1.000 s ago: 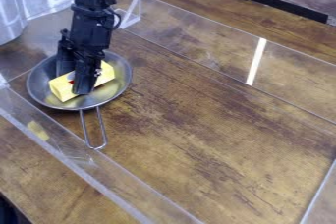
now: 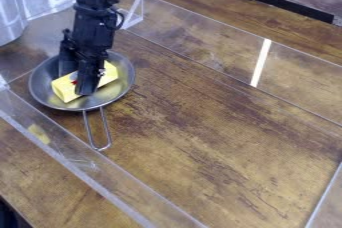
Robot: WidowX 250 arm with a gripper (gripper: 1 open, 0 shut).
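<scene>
A dark metal pan [image 2: 116, 97] with a wire handle sits at the left of the wooden table. In it lies a yellow block [image 2: 67, 88], partly hidden by the black gripper [image 2: 83, 80], which reaches down from above and is shut on the block. The fingertips are small and dark, so their exact contact is hard to see.
Clear plastic barriers [image 2: 261, 62] edge the work area. The wooden table [image 2: 227, 142] is bare across the middle and right. A white, brick-patterned curtain hangs at the upper left.
</scene>
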